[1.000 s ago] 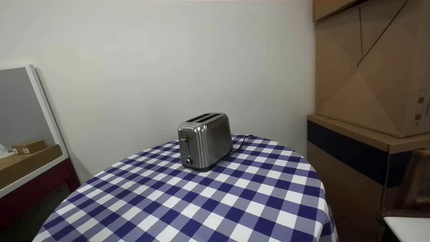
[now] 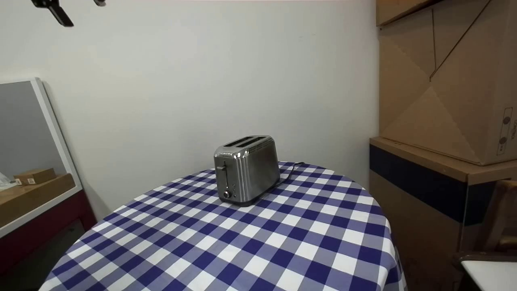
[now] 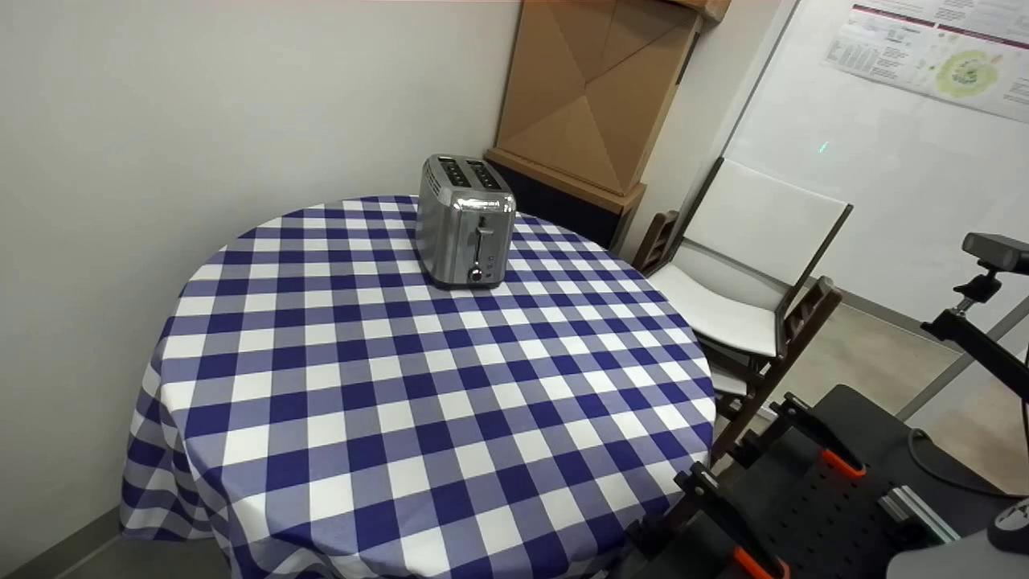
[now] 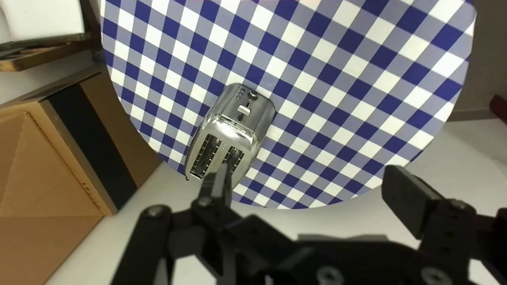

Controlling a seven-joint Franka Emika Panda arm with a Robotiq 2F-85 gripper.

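Note:
A silver two-slot toaster [image 2: 252,167] stands upright on the round table [image 3: 405,434], which is covered with a blue and white checked cloth. Its lever [image 3: 479,233] sits near the top of its track, above a small knob [image 4: 253,95]. In the wrist view my gripper is open, its fingers wide apart with nothing between them, and one finger overlaps the toaster's slotted end. Exterior view 1 catches only dark finger ends [image 2: 60,15] at the top left, high above the tabletop and well clear of the toaster.
A dark cord [image 2: 292,169] trails behind the toaster. Large cardboard boxes [image 2: 426,111] and a white chair [image 3: 738,260] stand beyond the table. A wall backs the table, and the cloth in front of the toaster is bare.
Parts of my gripper have come into exterior view 1 at the top left; a second ago none showed there. The toaster and its lever look the same.

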